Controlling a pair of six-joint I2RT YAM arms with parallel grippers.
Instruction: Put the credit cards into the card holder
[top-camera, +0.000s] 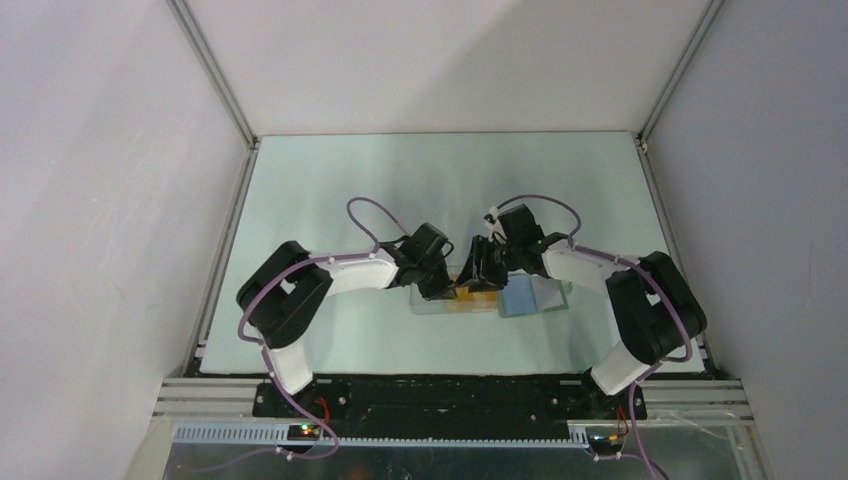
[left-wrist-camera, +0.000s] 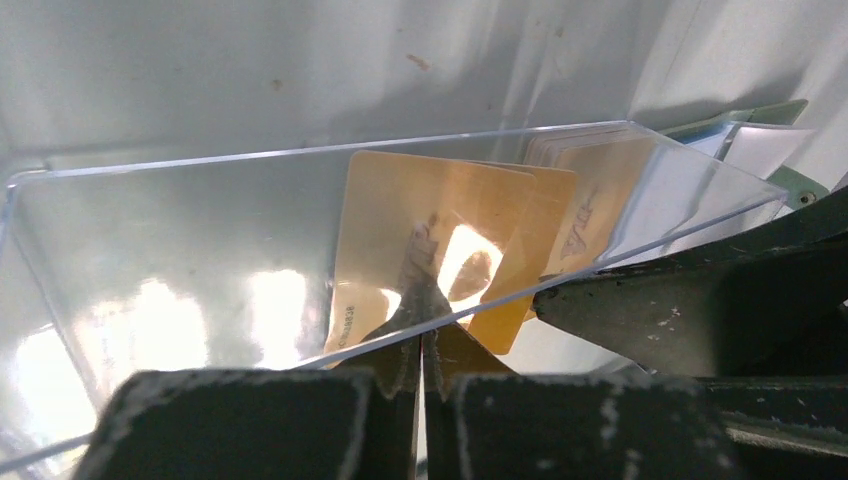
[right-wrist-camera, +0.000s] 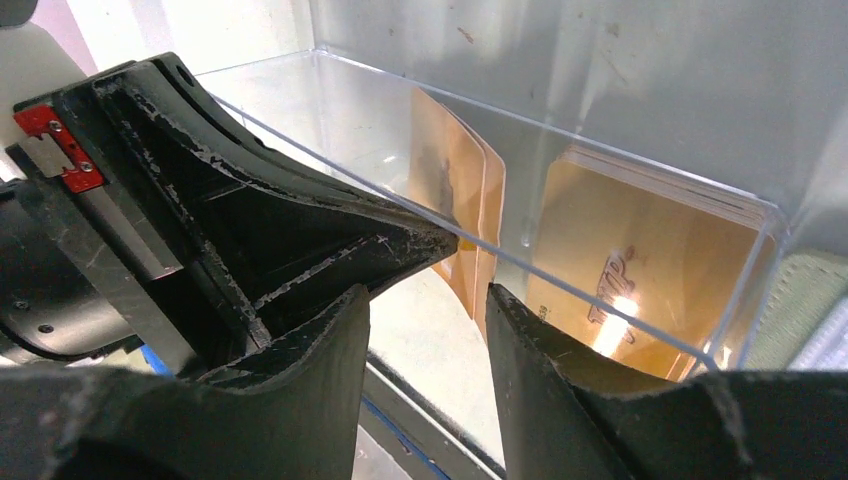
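The card holder, a clear box (left-wrist-camera: 180, 250), lies under both grippers in the middle of the table. Two gold cards, a front card (left-wrist-camera: 400, 215) and a rear card (left-wrist-camera: 535, 255), stand upright inside it, overlapping. My left gripper is shut at the near rim, its tips on the edge of the gold cards; how many are between them I cannot tell. Further along the box is a stack of gold cards (right-wrist-camera: 620, 255). Just outside the near rim, my right gripper has its fingers apart, the cards' lower corner near its right fingertip.
Right of the box lies a green-edged tray (top-camera: 560, 302) with a blue card (top-camera: 518, 297) and a whitish card (top-camera: 547, 292). Both grippers are close together above the box. The back of the table (top-camera: 450, 170) is clear.
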